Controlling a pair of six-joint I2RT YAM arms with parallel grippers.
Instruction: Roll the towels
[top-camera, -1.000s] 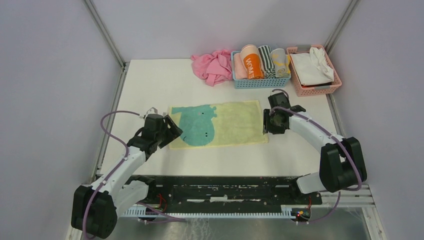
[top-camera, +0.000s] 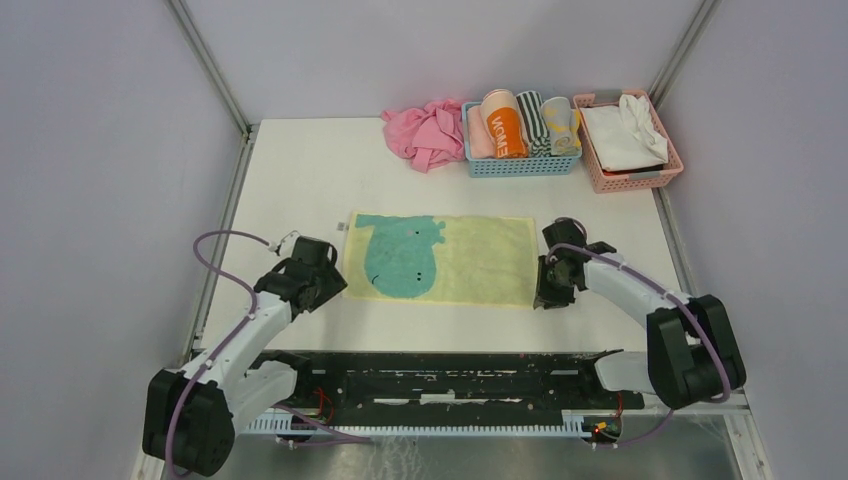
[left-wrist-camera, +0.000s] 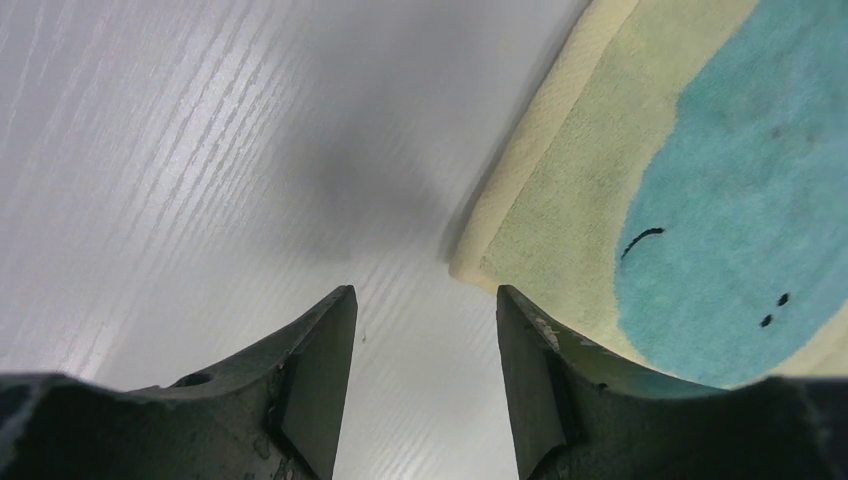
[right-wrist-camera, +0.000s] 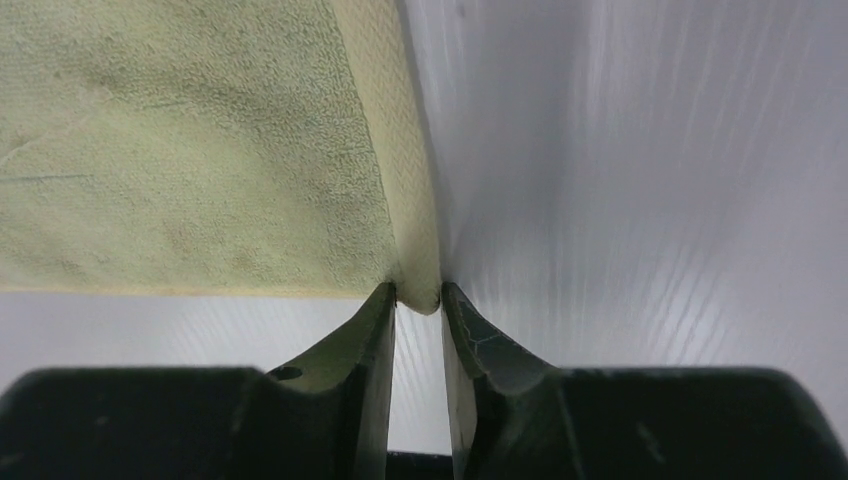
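A yellow towel (top-camera: 490, 265) with a teal animal figure lies flat, in a long rectangle, across the middle of the table. Off its left end, my left gripper (top-camera: 342, 284) is low over the table; in the left wrist view its fingers (left-wrist-camera: 318, 350) stand apart with only bare table between them, and the towel's near-left corner (left-wrist-camera: 480, 262) lies just beyond. At the other end, my right gripper has its fingertips slightly apart on either side of the near-right corner (right-wrist-camera: 420, 265). That corner shows between them, not visibly pinched.
At the back stand a blue basket (top-camera: 525, 168) of rolled towels and a pink basket (top-camera: 640, 180) with white cloth. A crumpled pink towel (top-camera: 425, 135) lies left of them. The table (top-camera: 300, 170) is otherwise clear at the back left and in front.
The right gripper has moved toward the front and right, and the towel has shifted and straightened with it. Its fingers now stand apart. The left gripper lowered, moving slightly left and forward.
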